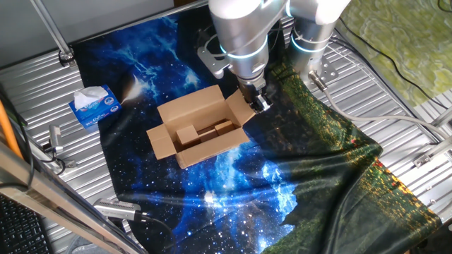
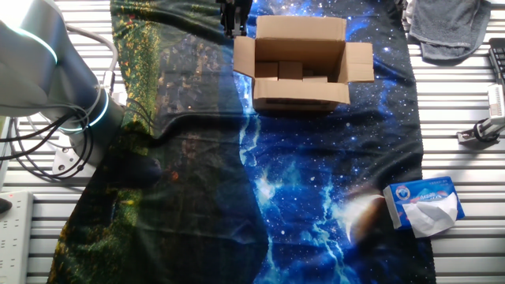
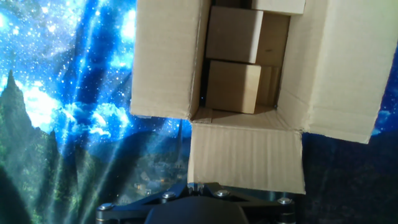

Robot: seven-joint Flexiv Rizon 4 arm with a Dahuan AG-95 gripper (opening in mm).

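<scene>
An open cardboard box (image 1: 174, 142) stands on the dark printed cloth with its flaps folded out. Several plain wooden-looking blocks lie inside, among them a block (image 3: 233, 86) near the close end in the wrist view and another block (image 3: 234, 34) beyond it. My gripper (image 1: 262, 104) is just outside the box, by the end flap (image 3: 247, 160) nearest the robot base. At the bottom of the wrist view the gripper looks shut, its fingers drawn together with nothing visible between them. Whether it touches the flap cannot be told.
A blue tissue pack (image 1: 95, 107) sits at the cloth's far edge from the arm. The cloth (image 2: 197, 197) is wrinkled, with wide free room around the box. A grey cloth (image 2: 448, 28) lies on the slatted metal table in exterior view 2.
</scene>
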